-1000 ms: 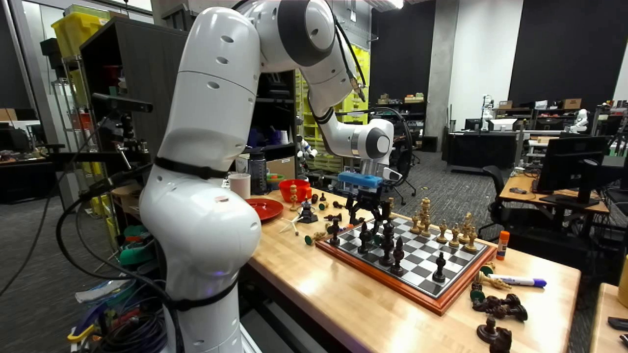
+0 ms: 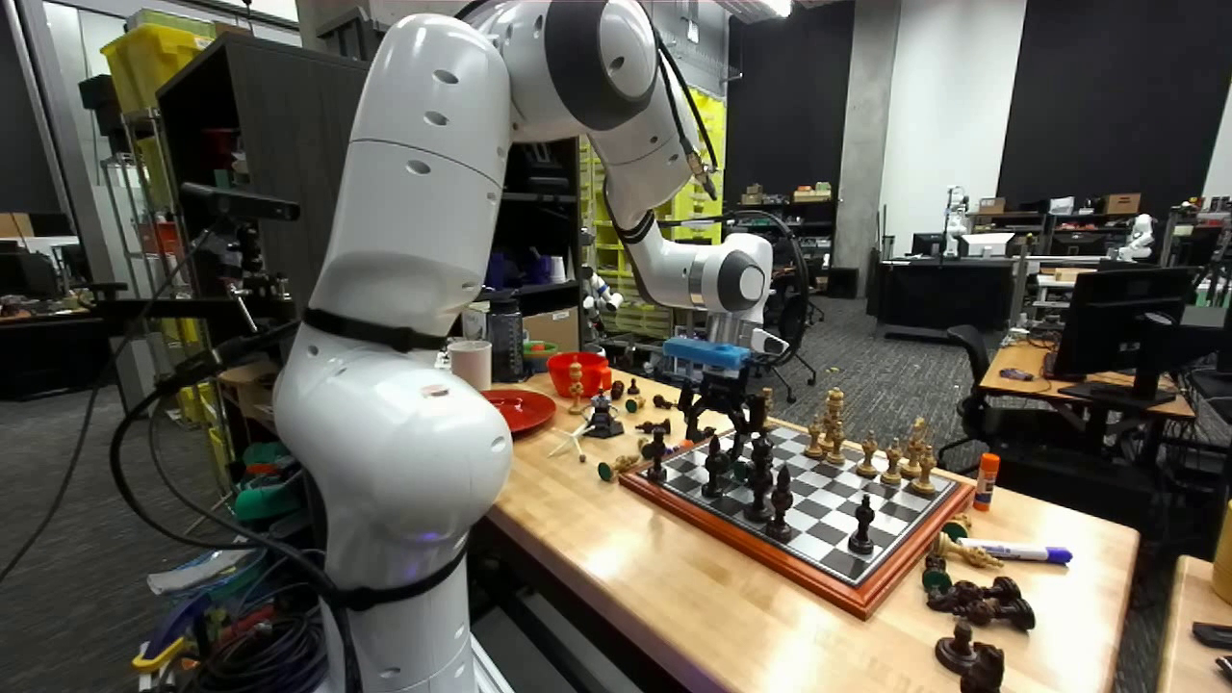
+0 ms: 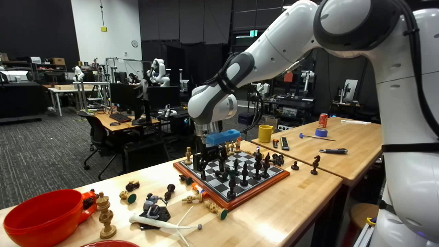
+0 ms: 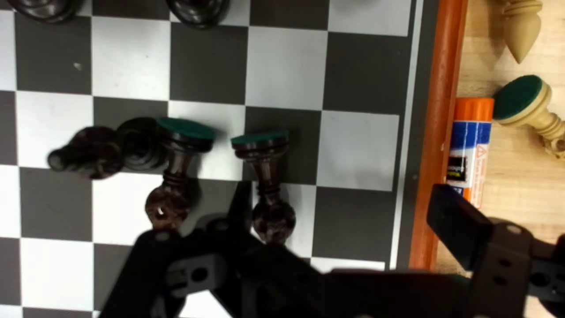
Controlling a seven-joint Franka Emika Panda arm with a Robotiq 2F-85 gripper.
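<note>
In the wrist view my gripper stands open, fingers wide apart. One finger is over the chessboard (image 4: pixel 360 151), close beside a dark chess piece (image 4: pixel 270 180) lying on its side. The other reaches beyond the wooden border, near a glue stick (image 4: pixel 471 143). Another toppled dark piece (image 4: pixel 177 175) lies to the left, base up the picture, with one more dark piece (image 4: pixel 100 151) touching or nearly touching it. Nothing shows held between the fingers; whether the near finger touches its neighbouring piece I cannot tell. From outside, my gripper (image 2: pixel 722 404) is low above the board's far-left part.
Upright dark pieces (image 2: pixel 781 508) stand on the board's near side, light pieces (image 2: pixel 834 422) on the far side. Loose pieces, a red bowl (image 3: pixel 45 216), a small tripod (image 3: pixel 164 223) and a marker (image 2: pixel 1016 552) surround the board. The front table strip is clear.
</note>
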